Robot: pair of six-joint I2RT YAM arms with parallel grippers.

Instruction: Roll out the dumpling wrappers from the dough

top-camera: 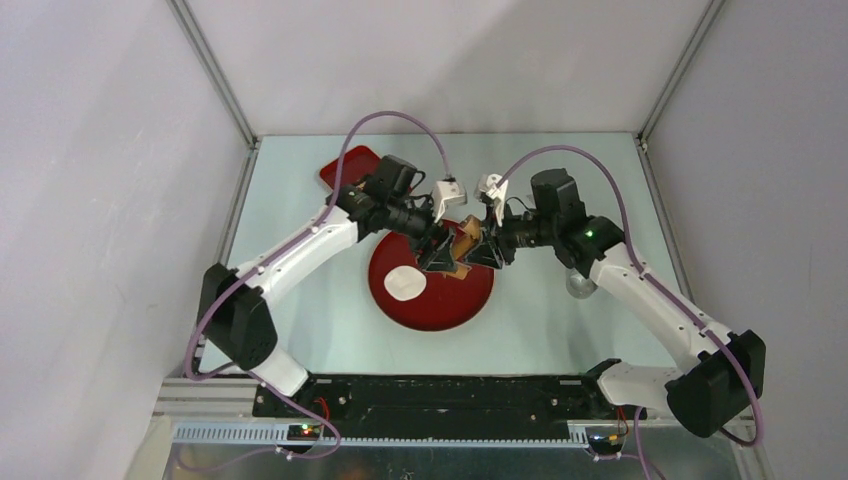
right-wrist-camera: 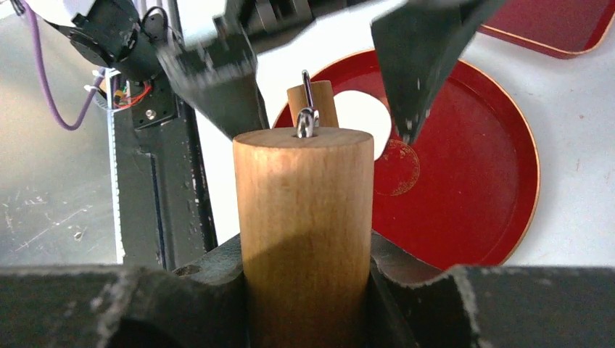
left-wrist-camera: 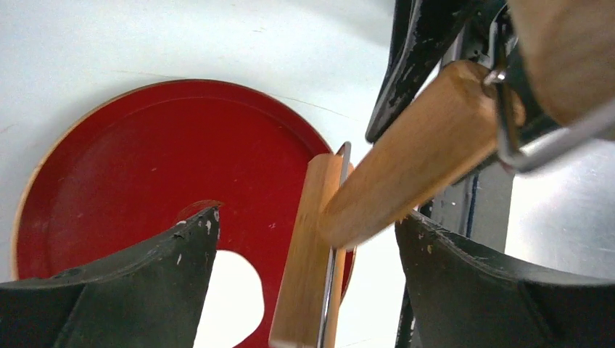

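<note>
A round red plate (top-camera: 420,300) carries a flat white dough round (top-camera: 404,283) on its left part. Over the plate's right part, my right gripper (top-camera: 480,245) is shut on a wooden rolling pin (right-wrist-camera: 304,203), which fills the bottom middle of the right wrist view. A second wooden piece of the rolling pin with a metal rod shows below it in the left wrist view. My left gripper (top-camera: 440,250) is part open around that piece, close to the right one; whether its fingers touch the wood is unclear.
A small red tray (top-camera: 350,160) lies at the back left. A metal round object (top-camera: 581,285) sits right of the plate, partly under the right arm. The table is clear at front and left.
</note>
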